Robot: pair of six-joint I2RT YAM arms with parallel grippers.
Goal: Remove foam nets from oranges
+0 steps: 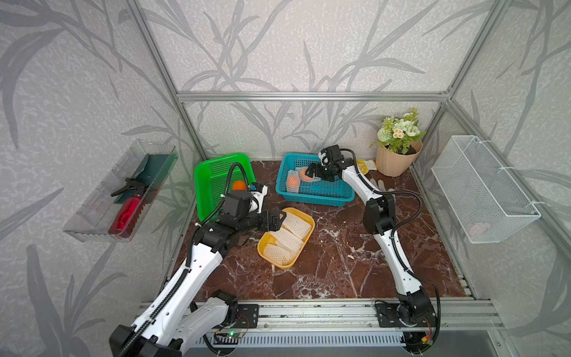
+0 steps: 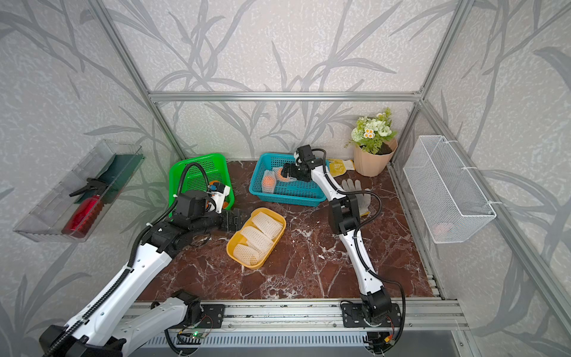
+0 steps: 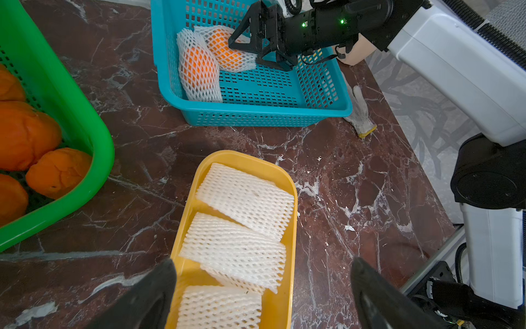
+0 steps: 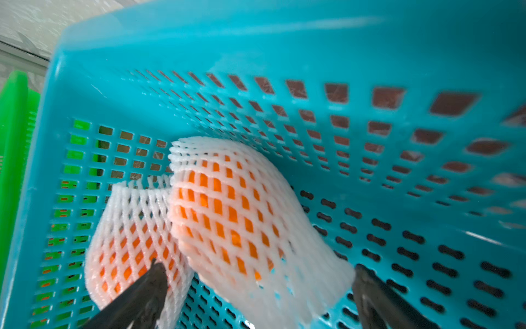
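Observation:
Two oranges in white foam nets sit in the left part of the blue basket [image 1: 324, 196]: one upright at the left [image 3: 198, 65], the other beside it [image 4: 241, 219]. My right gripper is open over the second, its fingers either side of that net's loose end. My left gripper is open, empty, over the left side of the yellow tray [image 3: 290, 235], which holds several flat foam nets [image 3: 235, 252]. Bare oranges [image 3: 27, 134] lie in the green basket [image 3: 93, 181] at the left.
A flower pot [image 1: 393, 160] and gloves [image 3: 359, 109] are at the back right. A white wire basket [image 1: 484, 190] hangs on the right wall, a clear rack [image 1: 83, 226] on the left. The table right of the tray is clear.

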